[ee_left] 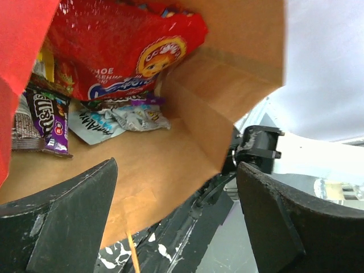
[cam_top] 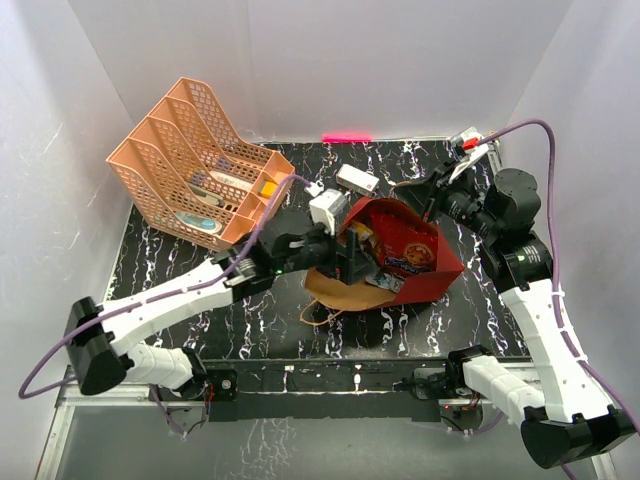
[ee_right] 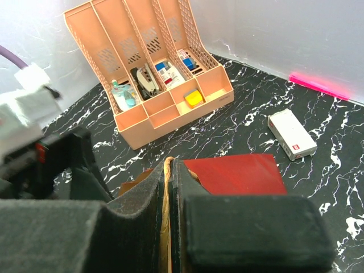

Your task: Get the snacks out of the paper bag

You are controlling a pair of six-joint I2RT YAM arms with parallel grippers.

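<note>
The red paper bag (cam_top: 440, 282) lies on its side on the dark marbled table, its brown mouth facing the left arm. Inside it are a red snack pack (ee_left: 128, 45), a purple pack (ee_left: 51, 122), a silvery pack (ee_left: 91, 125) and a bit of yellow packaging (ee_left: 44, 65). My left gripper (cam_top: 350, 262) stands open at the bag's mouth, nothing between its fingers; the packs lie beyond its tips in the left wrist view. At the bag's far side my right gripper is shut on the twisted paper handle (ee_right: 166, 210).
An orange compartment rack (cam_top: 205, 165) holding several small items stands at the back left. A small white box (cam_top: 357, 179) lies behind the bag, with a pink strip (cam_top: 346, 137) at the back edge. Table left of the bag is clear.
</note>
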